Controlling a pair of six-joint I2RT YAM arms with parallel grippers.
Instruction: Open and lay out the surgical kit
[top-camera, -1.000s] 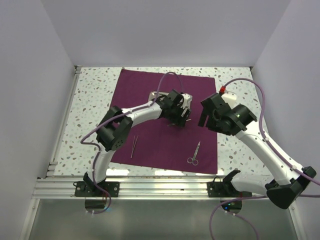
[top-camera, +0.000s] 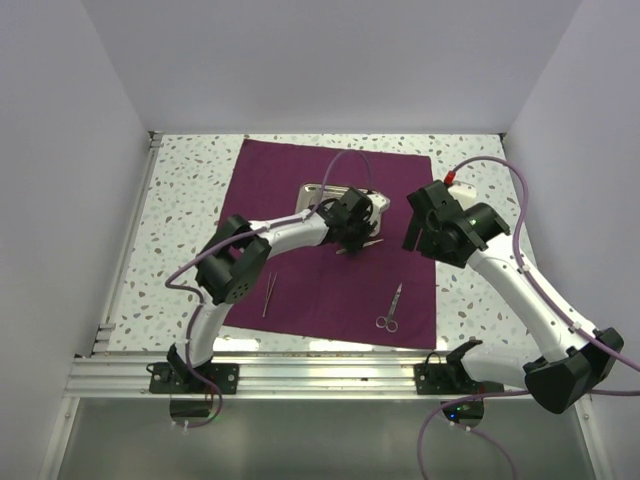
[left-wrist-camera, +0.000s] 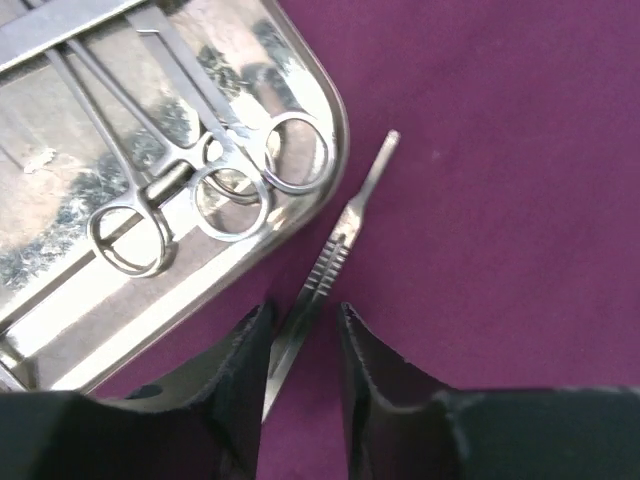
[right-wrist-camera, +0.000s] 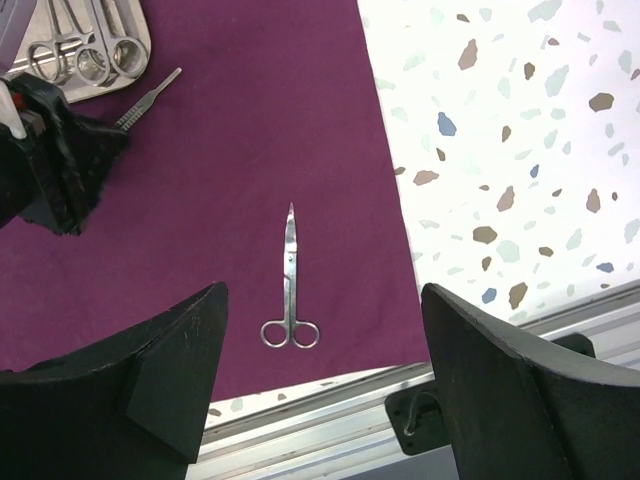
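Note:
A slim metal scalpel handle (left-wrist-camera: 330, 262) lies slantwise on the purple cloth, just off the corner of the metal tray (left-wrist-camera: 338, 110). My left gripper is over it, part open, one finger on each side of the handle. Space shows between the handle and the right finger; whether the left finger touches it, I cannot tell. Ring-handled clamps (left-wrist-camera: 230, 190) lie in the tray. My right gripper stands wide open and empty above the cloth's right side. Below it, scissors (right-wrist-camera: 290, 275) lie on the cloth, points away from the front edge.
Tweezers or a similar thin pair of tools (top-camera: 269, 295) lie at the cloth's left front. Bare purple cloth (top-camera: 320, 300) stretches between them and the scissors. The left arm covers part of the tray in the top view.
My left gripper has sunk slightly and settled around the scalpel handle. The right arm has moved slightly to the right. Scissors and tweezers stay where they were.

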